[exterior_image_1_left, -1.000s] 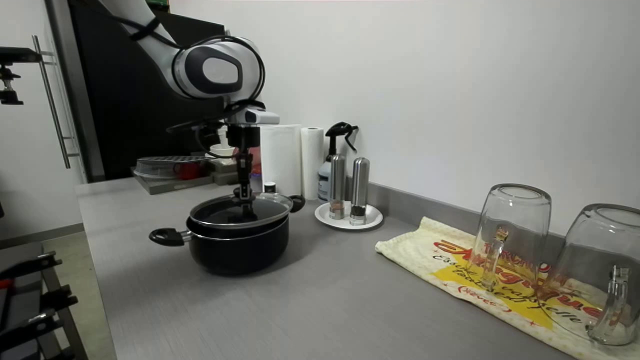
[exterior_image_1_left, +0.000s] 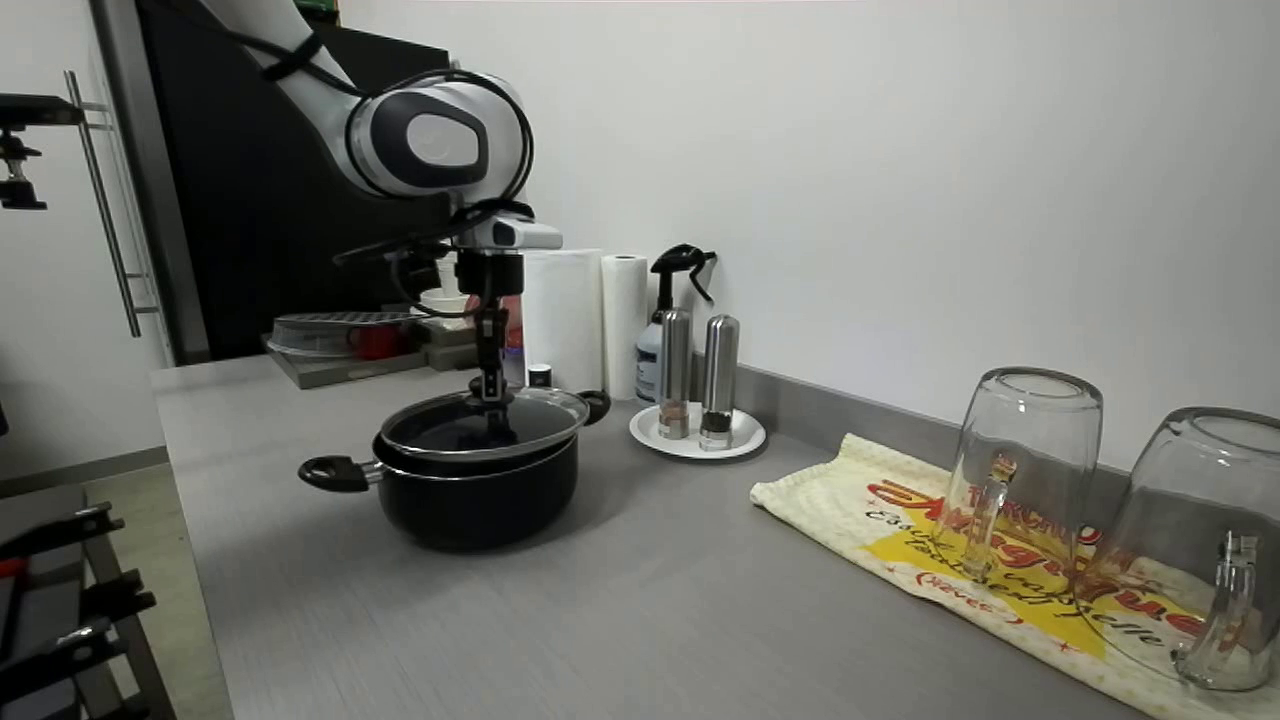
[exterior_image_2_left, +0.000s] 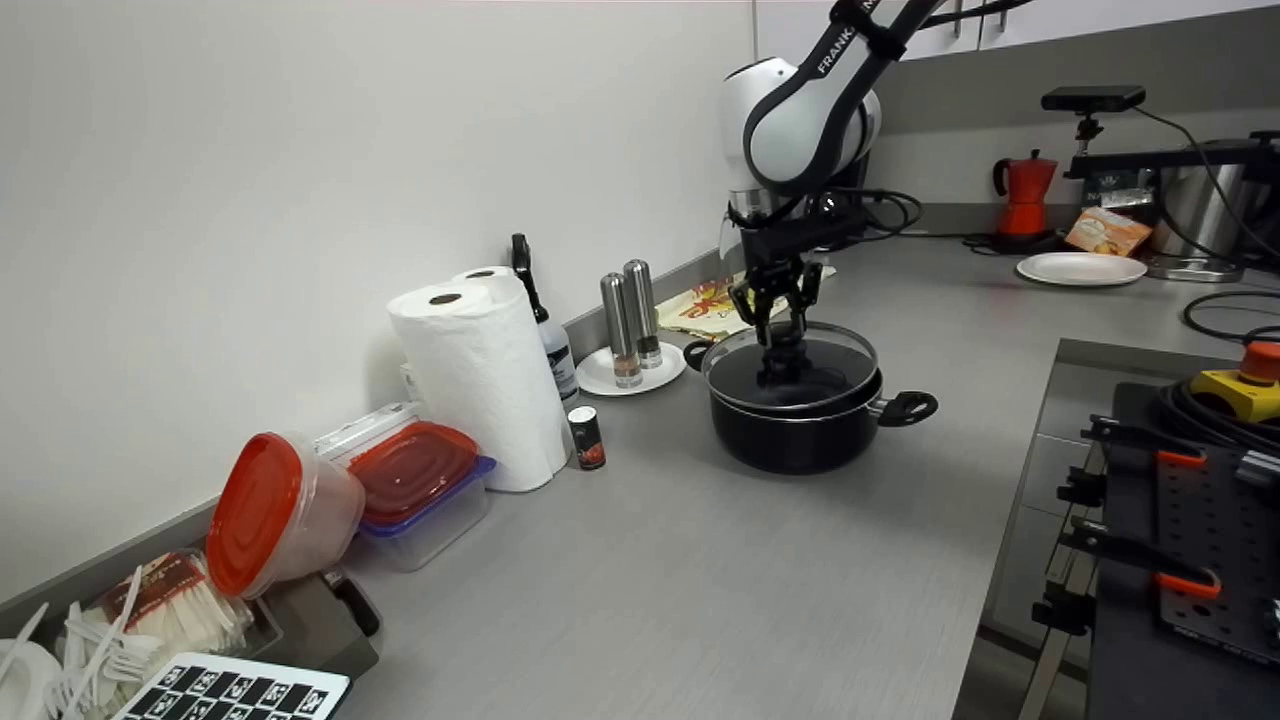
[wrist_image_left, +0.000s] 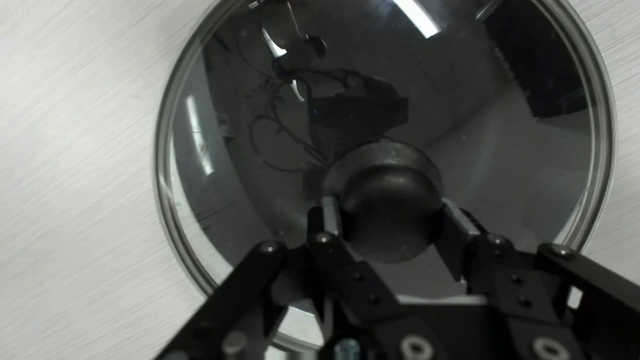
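Observation:
A glass lid (exterior_image_1_left: 546, 415) with a metal rim and black knob (wrist_image_left: 390, 207) is over the black two-handled pot (exterior_image_1_left: 480, 510). My gripper points straight down and is shut on that knob, one finger pad at each side. Between the lid's rim and the pot's rim a narrow dark band shows at the front in exterior view 1. The lid (exterior_image_2_left: 834, 360) sits roughly centred over the pot (exterior_image_2_left: 792, 444) in exterior view 2; whether the two touch at the back cannot be told. The pot's inside is dark behind the glass.
A white plate (exterior_image_1_left: 746, 445) with two metal grinders stands behind the pot, near paper towels (exterior_image_2_left: 480, 372) and a small jar (exterior_image_2_left: 587, 438). Upturned glass mugs (exterior_image_1_left: 1020, 468) rest on a cloth at the right. Countertop in front is clear.
My gripper and the lid have shifted very slightly to the right in exterior view 1. The pot has not moved, and the grip on the knob looks the same.

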